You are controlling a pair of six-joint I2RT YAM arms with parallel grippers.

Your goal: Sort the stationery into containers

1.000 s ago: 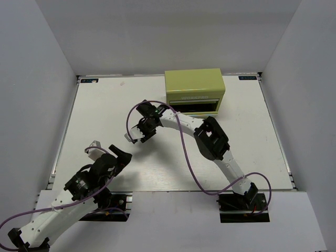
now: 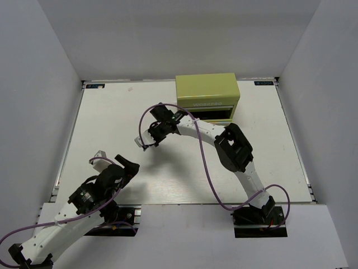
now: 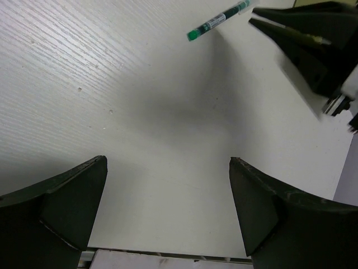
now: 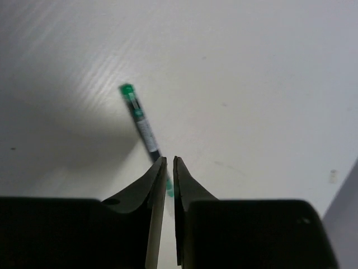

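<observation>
A slim green-and-black pen [image 3: 215, 23] shows at the top of the left wrist view. In the right wrist view, the pen [image 4: 144, 131] runs down behind the tips of my right gripper. A narrow gap separates those fingers, and part of the pen is seen through it. Whether they touch the pen cannot be made out. The right gripper also enters the left wrist view from the upper right, near one end of the pen. Wide open and empty, my left gripper is over bare board. The top view shows no clear pen, as the right arm covers that area.
An olive-green box [image 2: 207, 87] stands at the back of the white board [image 2: 112, 112], with a dark opening at its front. The right arm [image 2: 238, 148] reaches across the middle. Left and right parts of the board are clear.
The right arm has shifted slightly right and toward the back, and its wrist has turned a little. The left arm and the box have stayed in place.
</observation>
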